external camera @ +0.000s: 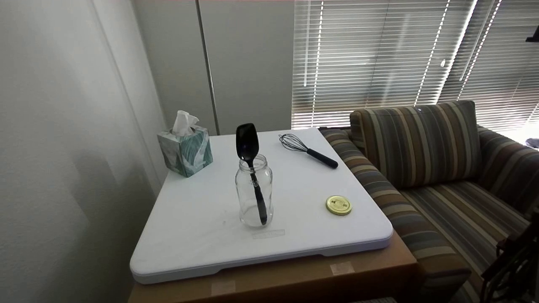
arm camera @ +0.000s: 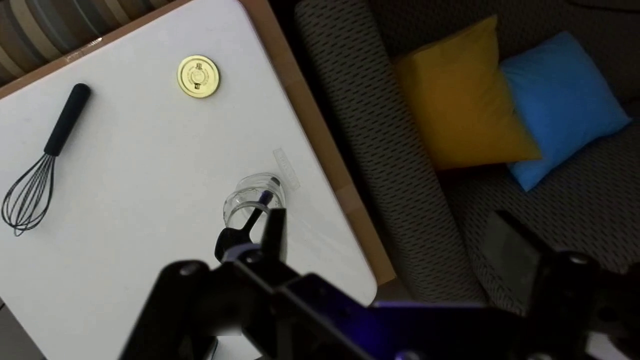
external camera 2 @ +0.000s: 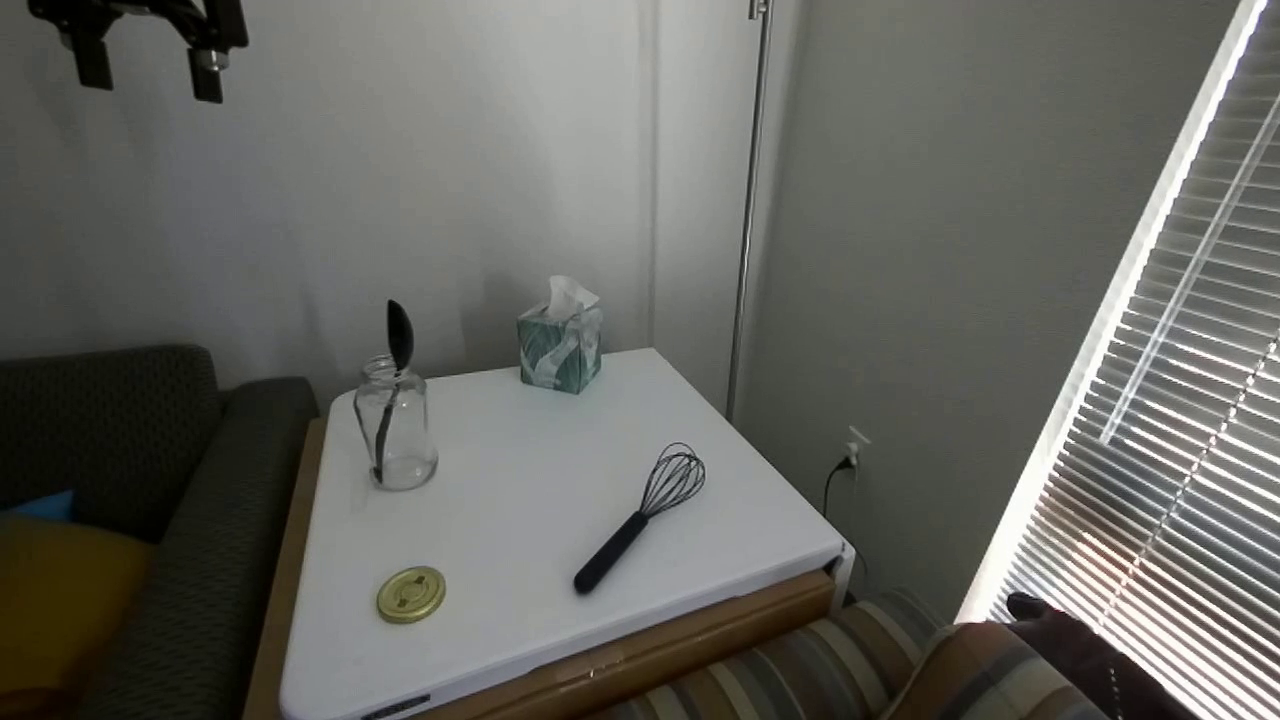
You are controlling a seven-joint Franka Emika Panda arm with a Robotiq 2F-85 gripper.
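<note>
Upright on the white table stands a clear glass jar (external camera: 244,199), with a black spoon (external camera: 247,142) leaning in it, bowl end up above the rim. A whisk with a black handle (external camera: 322,158) lies flat; in exterior view 2 the whisk (external camera 2: 613,551) points its wires toward the far right. The gold lid (external camera 2: 410,595) rests flat near the table's edge. High at the upper left of exterior view 2 hangs my gripper (external camera 2: 151,82), open and empty, well above the table. The wrist view shows my gripper wide apart, the jar (arm camera: 240,195) beyond one finger.
A green tissue box (external camera: 188,154) stands at the table's far left corner by the wall. A striped armchair (external camera: 439,151) borders one side, and a dark sofa with a yellow pillow (arm camera: 462,99) and a blue pillow (arm camera: 564,102) another. The table's middle is clear.
</note>
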